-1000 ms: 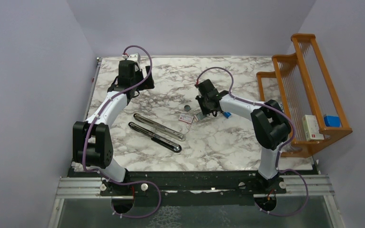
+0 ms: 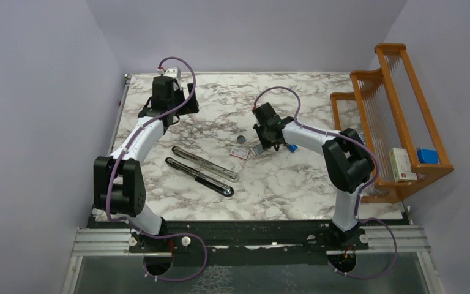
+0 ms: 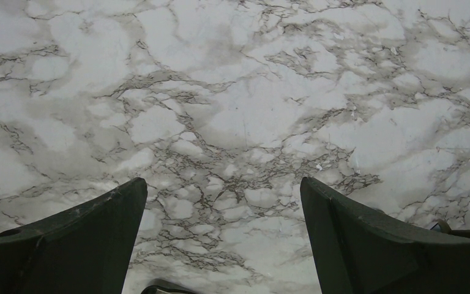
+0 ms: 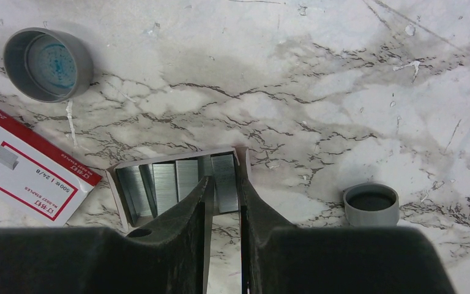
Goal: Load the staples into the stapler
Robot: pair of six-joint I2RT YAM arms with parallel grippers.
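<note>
An open staple box [image 4: 122, 196] lies on the marble table in the right wrist view, with several grey staple strips inside. My right gripper reaches down at its right end, its narrow fingers on either side of the rightmost staple strip [image 4: 224, 168]. Whether they press on that strip cannot be told. The long stapler shows in the top view as two bars side by side, a silver one [image 2: 205, 163] and a black-and-silver one [image 2: 199, 176]. Well away at the back left, my left gripper is open above bare table.
Left of the staples lies a red-and-white box [image 4: 33, 165]. A round grey cup [image 4: 49, 64] stands behind it, and another [image 4: 371, 205] sits to the right. A wooden rack [image 2: 398, 116] borders the right side. The table's front middle is clear.
Over the last second the right gripper has shifted very slightly at the staple box. The left arm is almost still, and the stapler and boxes have not moved.
</note>
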